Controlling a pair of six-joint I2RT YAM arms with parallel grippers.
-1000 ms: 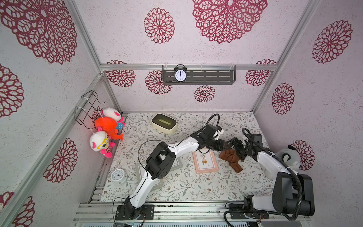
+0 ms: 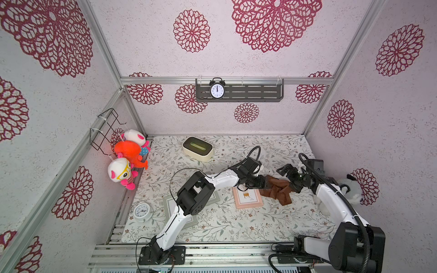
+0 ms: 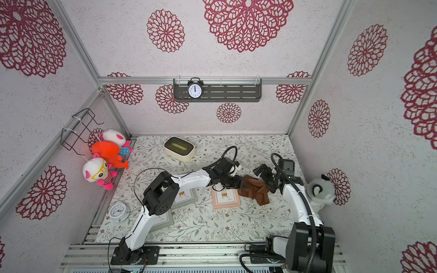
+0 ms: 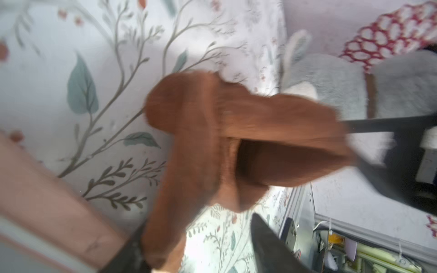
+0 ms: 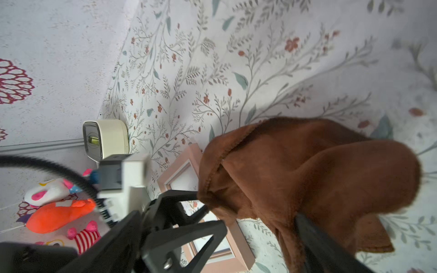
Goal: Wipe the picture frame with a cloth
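Note:
A brown cloth (image 2: 278, 191) is bunched to the right of the pink picture frame (image 2: 248, 200), with folds standing up in the left wrist view. My left gripper (image 2: 265, 182) reaches over the frame's upper right corner. In the right wrist view its fingers (image 5: 207, 236) are apart, with the cloth's (image 5: 291, 173) left edge touching their tips; whether it grips the cloth is unclear. My right gripper (image 2: 287, 178) stands open at the cloth's right side. One of its fingers (image 5: 321, 248) overlaps the cloth in the right wrist view.
Grey frames (image 3: 161, 220) lie under the left arm, near a white round clock (image 2: 142, 211). A cream tissue box (image 2: 198, 149) stands at the back. A grey plush toy (image 2: 350, 190) sits at the right edge. Open table lies in front of the cloth.
My right gripper has opened and shifted a little right. The cloth is more spread out, its left side now reaching my left gripper. The left gripper has moved slightly left and nearer the front.

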